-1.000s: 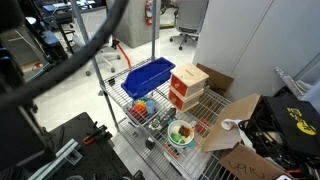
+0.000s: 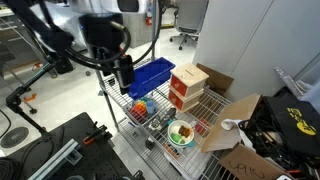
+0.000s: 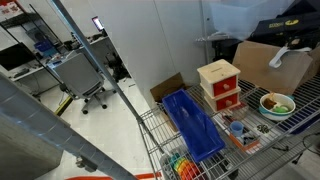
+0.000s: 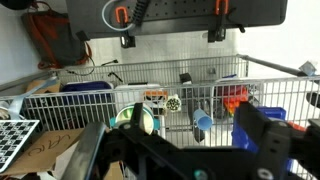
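Note:
My gripper stands open, its dark fingers spread at the lower part of the wrist view with nothing held between them. It hangs above a wire rack [image 4: 190, 78]. Exterior view 1 shows the arm [image 2: 100, 30] at the upper left, over the dark table. On the rack sit a blue bin [image 2: 150, 75], a wooden box with red drawers [image 3: 222, 88], a pale bowl [image 2: 181, 134] with coloured pieces in it, and a heap of coloured toys [image 3: 183, 167]. A small blue cup [image 4: 202, 118] lies between bowl and toys. The fingers hide part of the rack.
An open cardboard box [image 2: 242, 160] and a black bag [image 2: 290, 122] crowd the rack's right end in exterior view 1. The black table [image 4: 175, 14] borders the rack, with orange-marked clamps on its edge. Some bare wire shows around the bowl.
The arm has drawn back from close in front of exterior view 1 to the upper left, uncovering the dark table and background. The things on the rack look unmoved.

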